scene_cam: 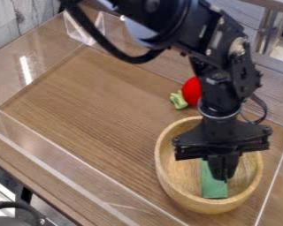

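My black gripper (222, 152) hangs low over a round wooden bowl (170, 181) at the lower right, its fingertips down inside the rim. In the bowl lies a green block (212, 185), partly covered by the gripper. The fingers look close together; whether anything is between them is hard to see.
A red round object (191, 89) and a small green piece (177, 101) sit behind the bowl, partly hidden by the arm. The wooden table (79, 115) is clear to the left, with a wall at the upper left.
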